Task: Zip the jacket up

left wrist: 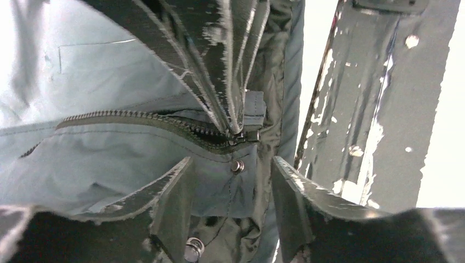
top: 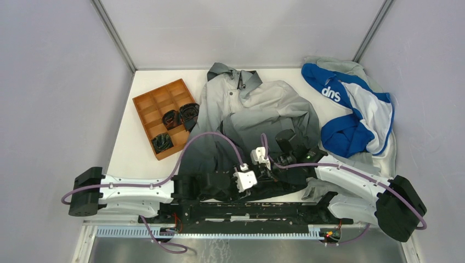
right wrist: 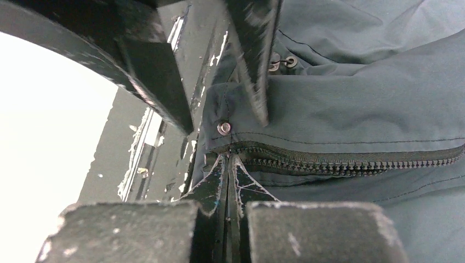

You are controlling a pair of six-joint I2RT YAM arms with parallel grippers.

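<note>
A grey jacket (top: 236, 120) lies across the table with its hem towards the arms. In the left wrist view its zipper (left wrist: 126, 114) runs to the hem, where the bottom fitting (left wrist: 245, 137) sits beside a metal snap (left wrist: 237, 166). My left gripper is open just off the hem, with nothing gripped between its fingers. The right gripper is shut, its tips touching the zipper's lower end beside the snap (right wrist: 224, 128). Whether a thin part is pinched there is hidden. Dark zipper teeth (right wrist: 351, 166) extend rightward in the right wrist view.
A wooden tray (top: 143, 112) with dark rolled items stands left of the jacket. Blue, white and grey garments (top: 351, 109) are piled at the right. A dark, worn rail (top: 247, 219) runs along the table's front edge. Both grippers are close together.
</note>
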